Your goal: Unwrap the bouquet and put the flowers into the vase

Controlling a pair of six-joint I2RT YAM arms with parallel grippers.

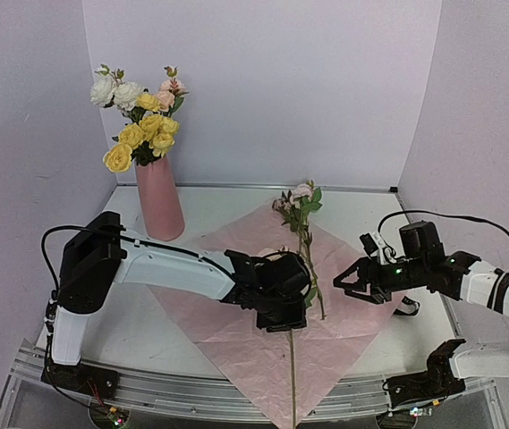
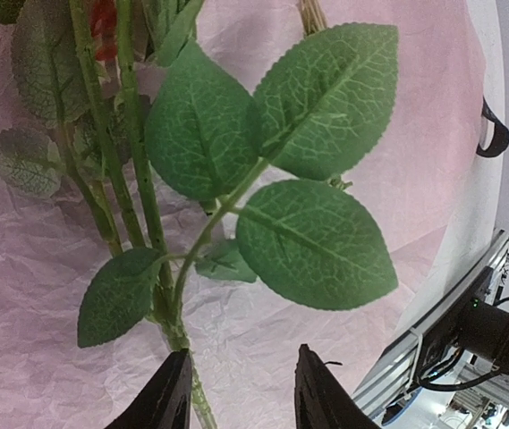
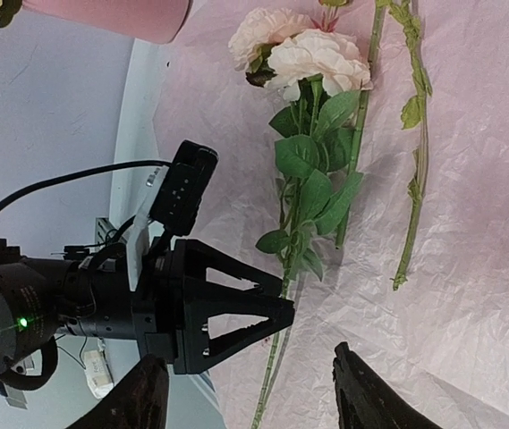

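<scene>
A pink vase (image 1: 159, 201) stands at the back left, holding white, yellow and pink flowers (image 1: 151, 125). On pink paper (image 1: 218, 331) lies a pale pink flower (image 3: 321, 63), its green stem (image 1: 292, 375) running towards the front edge. My left gripper (image 1: 288, 327) is over this stem below the leaves, hiding much of the flower from above. In the left wrist view its fingers are open, the stem (image 2: 196, 389) between them near one finger. Another flower (image 1: 303, 201) lies farther back on the paper. To the right, my right gripper (image 1: 344, 285) hovers open and empty over the paper.
A black strap (image 1: 408, 307) lies on the white table at the right edge of the paper. Metal rails (image 1: 209, 393) run along the front, and walls close off the back and sides. Bare table shows at left (image 1: 115, 331).
</scene>
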